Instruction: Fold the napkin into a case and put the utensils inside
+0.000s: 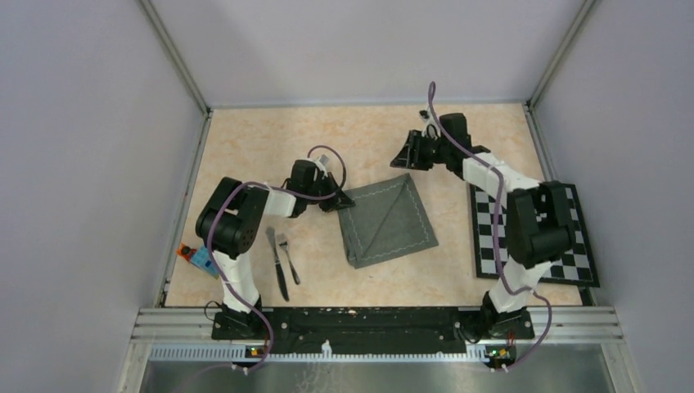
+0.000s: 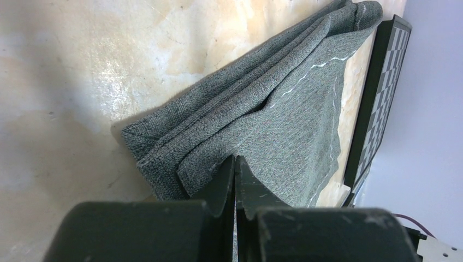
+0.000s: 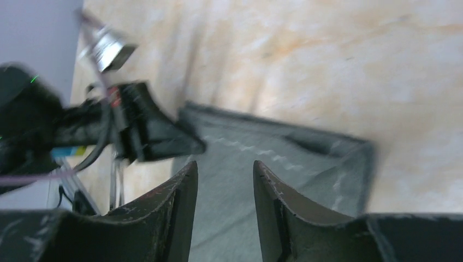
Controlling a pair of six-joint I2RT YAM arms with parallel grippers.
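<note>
The grey napkin (image 1: 393,225) lies folded on the table, with a diagonal crease across it and light stitching along its borders. In the left wrist view its layered edge (image 2: 235,103) shows several folds and a small gap. My left gripper (image 1: 350,203) is at the napkin's far left corner; its fingertips (image 2: 240,166) are together against the cloth, and whether any fabric is pinched between them is hidden. Beyond the napkin's far right corner hovers my right gripper (image 1: 401,165), fingers apart and empty. A knife (image 1: 278,266) and a fork (image 1: 288,258) lie left of the napkin.
On the right is a black-and-white checkered board (image 1: 536,237), partly under the right arm. A small blue and orange object (image 1: 198,258) sits at the left edge. Bare table stretches behind the napkin.
</note>
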